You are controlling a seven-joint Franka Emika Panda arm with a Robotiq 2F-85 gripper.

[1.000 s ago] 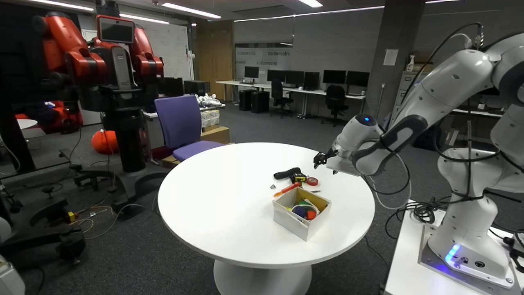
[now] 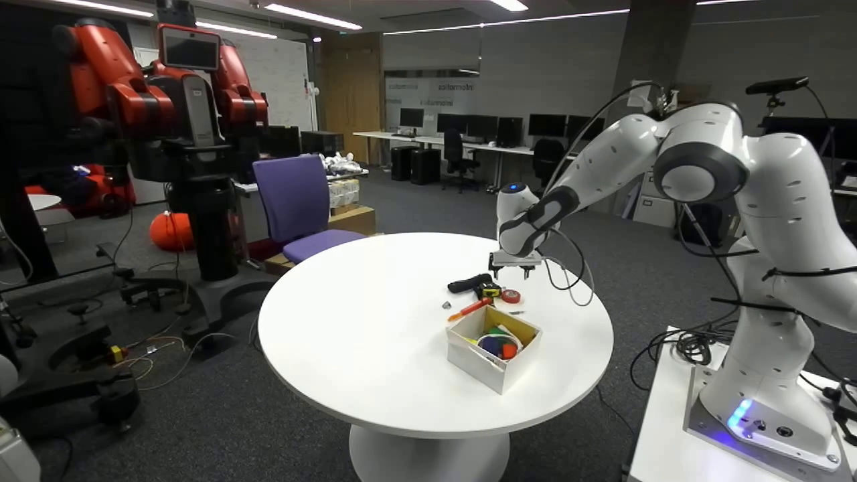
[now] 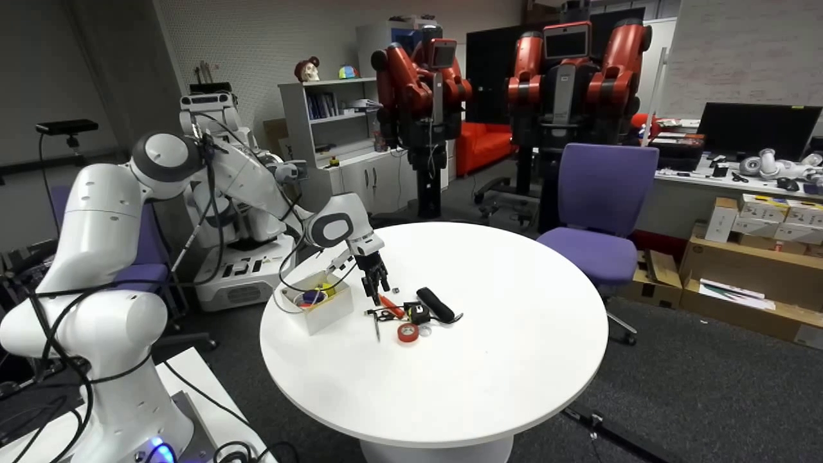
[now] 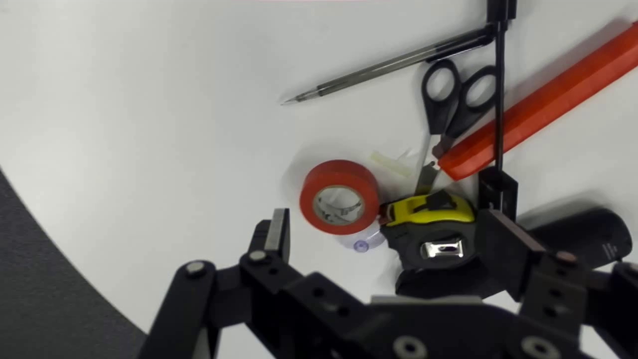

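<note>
My gripper is open with nothing between its fingers, hanging above the table. In the wrist view a red tape roll (image 4: 339, 197) and a black and yellow tape measure (image 4: 435, 233) lie below the gap; the right finger (image 4: 508, 233) covers part of the measure's edge. Black-handled scissors (image 4: 447, 107), a clear pen (image 4: 383, 71) and a long red tool (image 4: 538, 98) lie farther up. A dark case (image 4: 580, 236) is at right. Exterior view 1 has the gripper (image 2: 510, 272) behind the tape roll (image 2: 510, 296).
An open white box (image 2: 490, 360) holding colourful items stands close to the small objects. A small grey piece (image 2: 446, 305) lies apart on the round white table (image 2: 345, 321), whose left side is clear. The table edge shows at the wrist view's lower left.
My arm has reached farther out over the table. The gripper moved left in exterior view 1 and turned to point downward. The objects on the table have not moved.
</note>
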